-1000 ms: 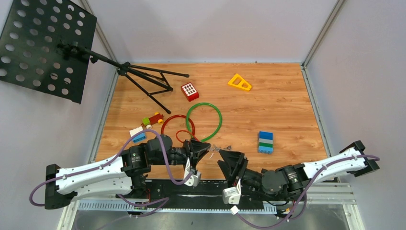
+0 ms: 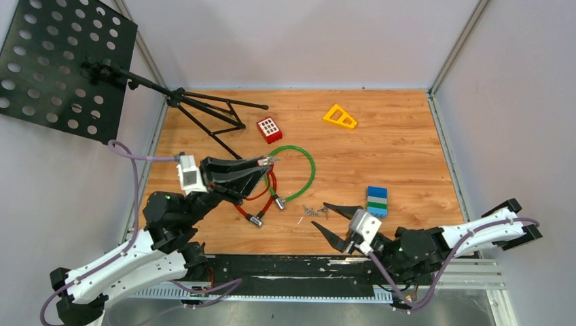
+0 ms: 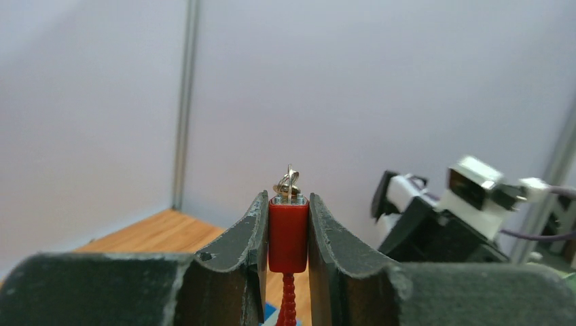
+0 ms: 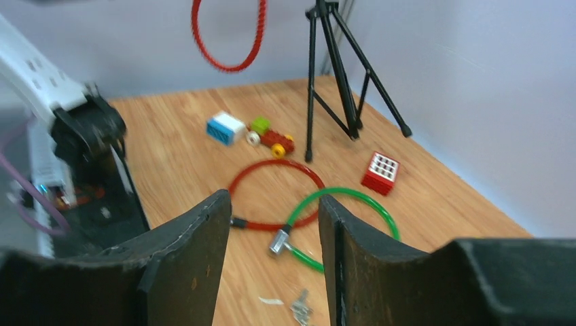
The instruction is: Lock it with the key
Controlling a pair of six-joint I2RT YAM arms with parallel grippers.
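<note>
In the left wrist view a red lock body (image 3: 288, 236) stands upright between my left fingers, a silver key (image 3: 290, 185) sticking up at its top and a thin red cord (image 3: 288, 299) hanging below. My left gripper (image 2: 267, 166) is shut on this lock, raised above the table near the cable loops. Low at the table's front, my right gripper (image 2: 319, 216) is open, nothing between its fingers. Loose keys (image 4: 301, 309) lie on the wood just beyond it. Behind them rest a green cable lock (image 4: 373, 202) and a red cable lock (image 4: 270, 162).
A black music stand (image 2: 183, 97) fills the back left. A red block with white squares (image 2: 270, 129), a yellow triangle (image 2: 339, 117) and blue-green bricks (image 2: 377, 201) lie around. A toy vehicle (image 4: 272, 139) sits left. The table's right and back right are mostly clear.
From the front, close to the right gripper, my left gripper has moved back and away, its wrist turning. The right gripper has shifted slightly and its fingers now stand wide apart.
</note>
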